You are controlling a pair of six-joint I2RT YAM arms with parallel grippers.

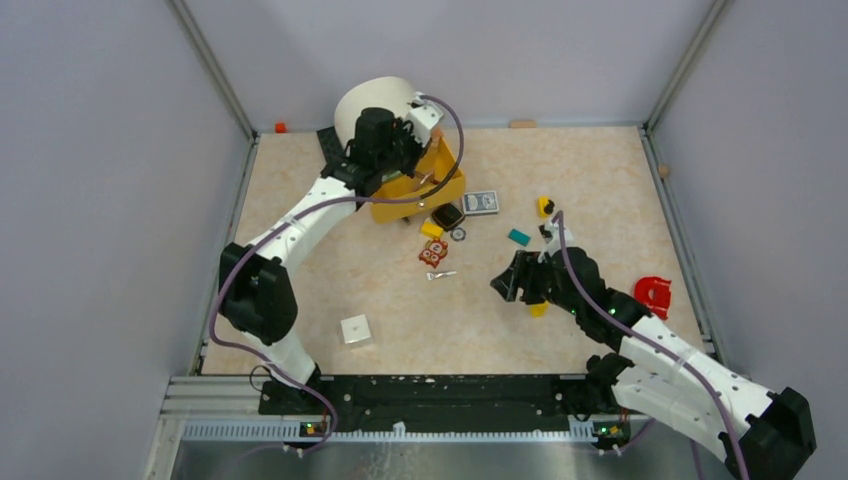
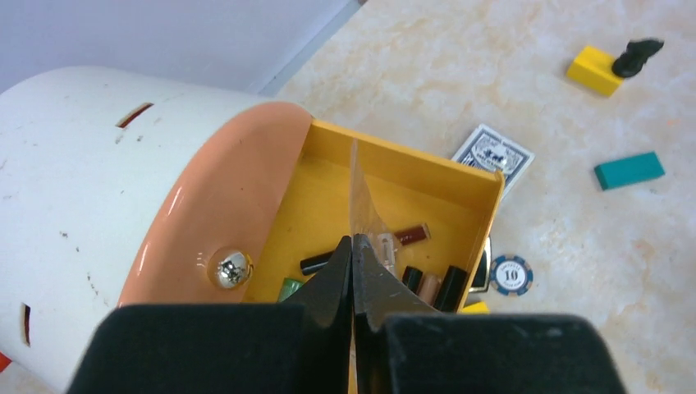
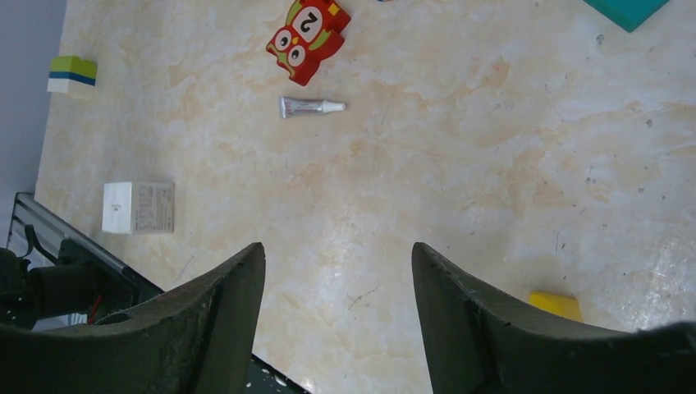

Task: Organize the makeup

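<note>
My left gripper is shut, above a yellow box (image 2: 410,172) that stands by a white-and-peach case (image 2: 98,180). In the left wrist view several lipstick-like cylinders (image 2: 451,287) lie in the box. A clear, thin piece (image 2: 361,197) rises at its fingertips; whether it is held I cannot tell. My right gripper is open over bare table, facing a small silver tube (image 3: 304,107) and an owl toy (image 3: 308,37).
Around the box lie a card deck (image 1: 481,203), a poker chip (image 2: 511,275), a teal block (image 1: 519,237) and a yellow block (image 2: 592,71). A white cube (image 1: 355,330) sits front left, a red object (image 1: 652,296) at right.
</note>
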